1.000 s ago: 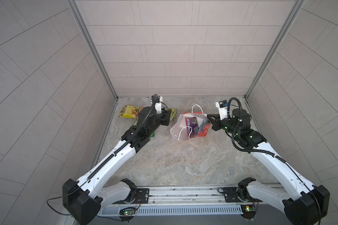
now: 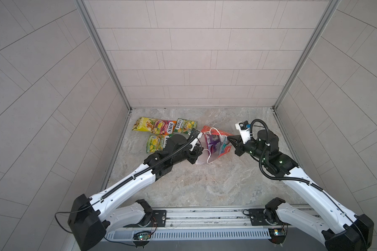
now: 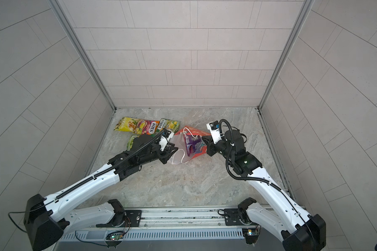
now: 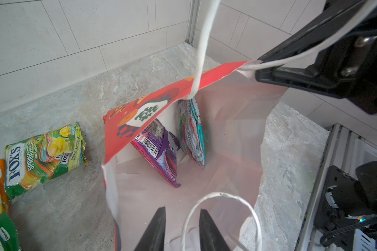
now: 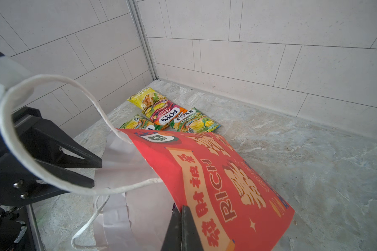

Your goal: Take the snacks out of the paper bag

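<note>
A red paper bag [image 5: 238, 192] with white handles stands tilted on the counter, its mouth toward my left gripper. Inside are a purple snack packet [image 4: 155, 154] and a teal packet [image 4: 190, 133], visible in the left wrist view. My left gripper is at the bag's mouth, part open, a handle loop crossing between its fingers, the packets farther in. My right gripper is shut on the red bag's top edge, as the left wrist view also shows.
Several snack packets [image 2: 144, 124], including a green Fox's packet [image 4: 44, 159], lie on the counter at the back left. The counter [image 2: 188, 184] is clear at the front. Tiled walls enclose the back and sides.
My left gripper has moved right and toward the front, to the bag. My right gripper has moved slightly down and left, and the bag has tilted over toward the left gripper.
</note>
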